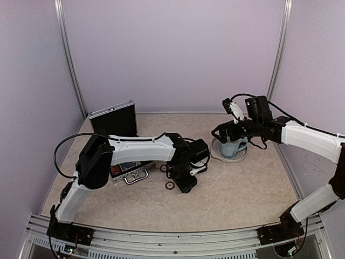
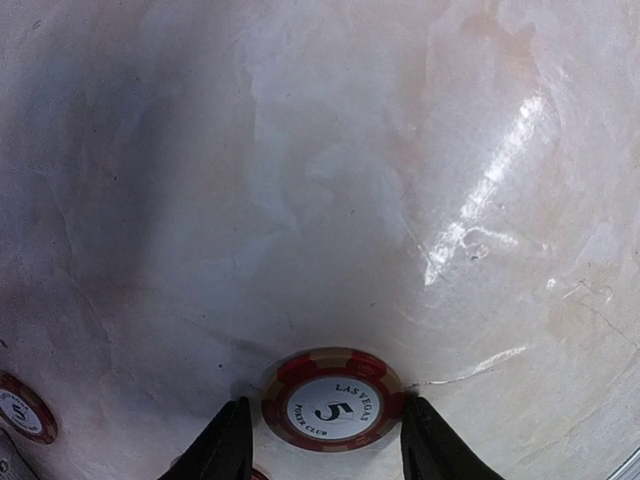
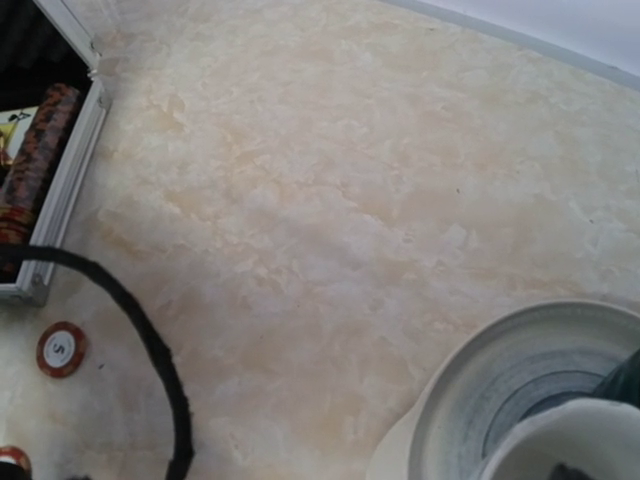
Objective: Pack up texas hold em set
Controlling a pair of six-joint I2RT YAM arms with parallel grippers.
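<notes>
In the left wrist view, a red poker chip point(image 2: 333, 400) marked 5 lies between the fingertips of my left gripper, not yet gripped. Those fingers are part open, the right one close against the chip's edge. Another red chip point(image 2: 24, 408) shows at the left, and one point(image 2: 260, 475) peeks out at the bottom edge. From above, a loose chip point(image 1: 170, 185) lies left of my left gripper point(image 1: 186, 186). The silver case point(image 1: 129, 176) stands with its lid point(image 1: 118, 120) up, partly hidden by my left arm. My right gripper point(image 1: 220, 131) hangs open and empty.
A pale plate point(image 1: 215, 153) with a blue-grey cup point(image 1: 230, 148) sits under my right gripper. Inside the case, the right wrist view shows a row of chips point(image 3: 42, 140). The table's front area is clear.
</notes>
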